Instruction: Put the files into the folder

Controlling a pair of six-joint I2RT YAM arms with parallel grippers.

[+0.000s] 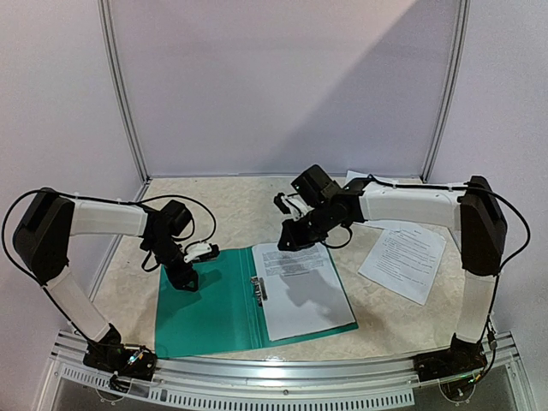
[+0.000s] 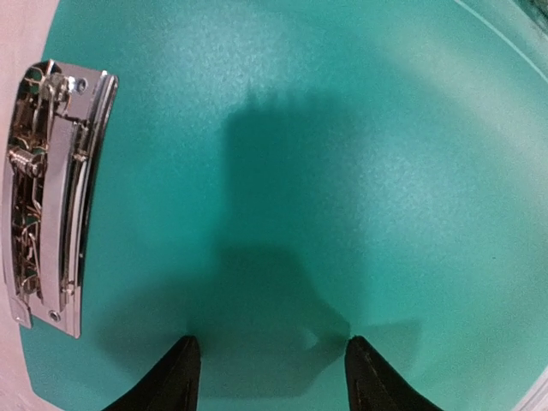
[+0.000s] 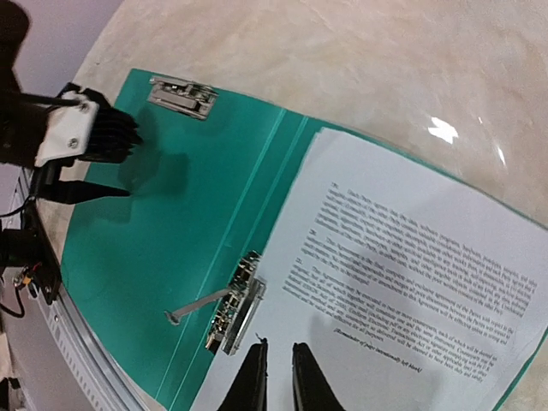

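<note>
Spread flat on the table, the green folder (image 1: 205, 317) has a stack of white papers (image 1: 300, 300) on its right half. The metal clip (image 3: 235, 304) by the spine lies along the papers' left edge, with its lever (image 3: 197, 306) sticking out over the green cover. Above the left cover, my left gripper is open and empty; a second metal clip (image 2: 60, 193) shows to one side. My right gripper hangs above the papers near their far edge, its fingers parted, with no sheet visible between them.
To the right of the folder lies a loose printed sheet (image 1: 404, 264). Another sheet (image 1: 354, 176) behind it is mostly covered by the right arm. The table (image 1: 231, 210) is clear behind the folder.
</note>
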